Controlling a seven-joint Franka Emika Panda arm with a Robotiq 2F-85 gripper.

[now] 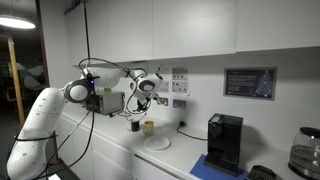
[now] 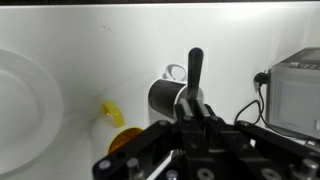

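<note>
In the wrist view my gripper is shut on a slim dark stick-like object (image 2: 195,68), whose rounded end points away from the fingers. Beneath it on the white counter is a dark mug (image 2: 162,97) with a pale handle, partly hidden by the gripper. A white mug with a yellow handle (image 2: 110,111) and yellow inside stands beside it, and a white plate (image 2: 25,112) lies farther left. From outside, my gripper (image 1: 143,105) hangs above the dark mug (image 1: 135,126) and yellowish mug (image 1: 148,128); the held object is too small to make out there.
A microwave (image 1: 107,101) stands on the counter behind the arm. Right of the plate are a black coffee machine (image 1: 224,140) on a blue mat (image 1: 208,170) and a glass jug (image 1: 305,155). Cabinets (image 1: 170,35) hang overhead. Counter between plate and coffee machine is clear.
</note>
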